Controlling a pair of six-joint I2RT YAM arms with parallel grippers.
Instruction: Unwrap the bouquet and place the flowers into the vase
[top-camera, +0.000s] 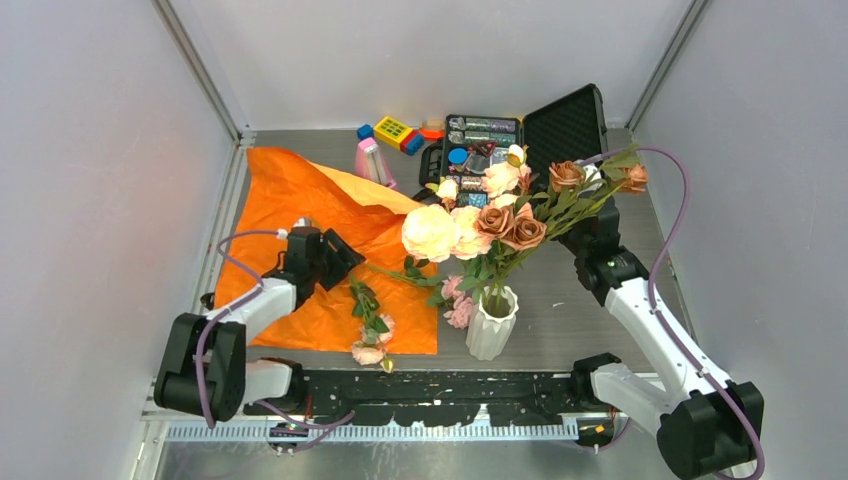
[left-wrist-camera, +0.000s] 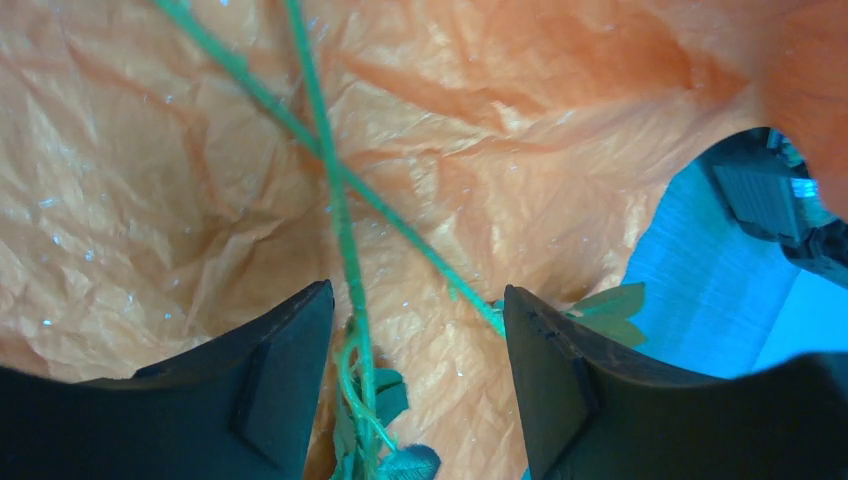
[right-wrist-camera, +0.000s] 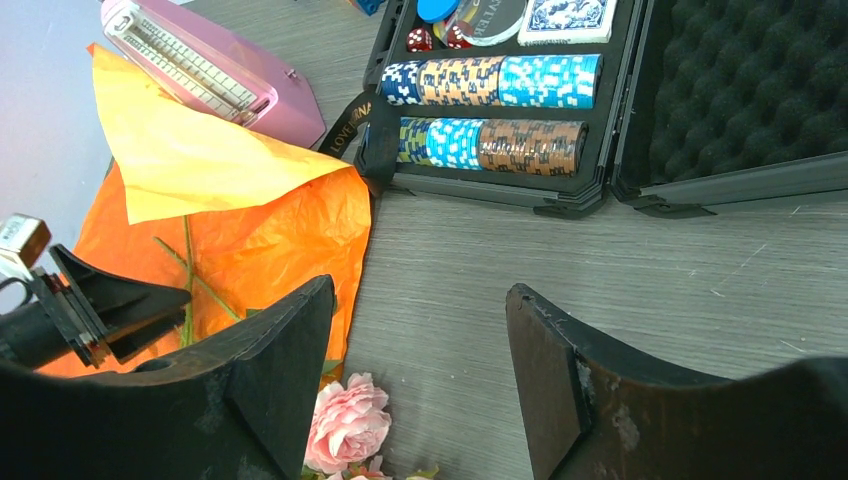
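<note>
The white ribbed vase (top-camera: 490, 330) holds a tall bunch of cream and brown roses (top-camera: 495, 225). On the orange wrapping paper (top-camera: 270, 180) lie flowers: a pale pink one (top-camera: 368, 352) and a pink one (right-wrist-camera: 348, 425), with crossed green stems (left-wrist-camera: 350, 250). My left gripper (top-camera: 340, 258) hangs over these stems, open; in its wrist view one stem runs between its fingers, not gripped. My right gripper stands open over bare table right of the paper, nothing between its fingers; in the top view it is mostly hidden behind the bouquet.
At the back are an open poker chip case (top-camera: 482, 135) with a raised lid (top-camera: 562, 125), a pink object (top-camera: 372, 165) and toy blocks (top-camera: 395, 132). Bare grey table (right-wrist-camera: 680, 280) lies in front of the case.
</note>
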